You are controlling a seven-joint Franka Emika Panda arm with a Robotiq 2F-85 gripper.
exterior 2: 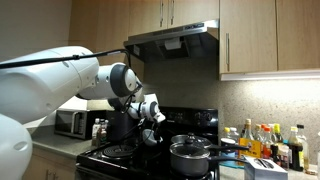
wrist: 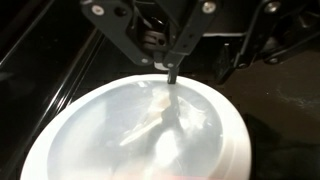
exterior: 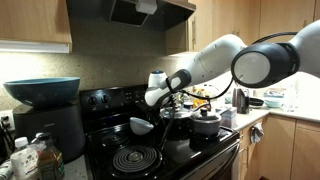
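Observation:
A white bowl [exterior: 141, 126] stands on the back part of the black stove, its rim tipped. Seen from the wrist, the bowl [wrist: 130, 135] fills the lower half, its round rim towards the camera. My gripper is right at the far rim, and a dark fingertip overlaps that edge. How far apart the fingers stand is hard to see. In the second exterior view the bowl [exterior 2: 151, 136] is just below the gripper [exterior 2: 147, 122], tilted on its side.
A lidded steel pot [exterior: 206, 124] sits on the right front of the stove, and more pots [exterior 2: 190, 155] show there. A coil burner [exterior: 136, 158] is bare. Bottles [exterior: 48, 160] and a big blue bowl [exterior: 43, 91] are to the left.

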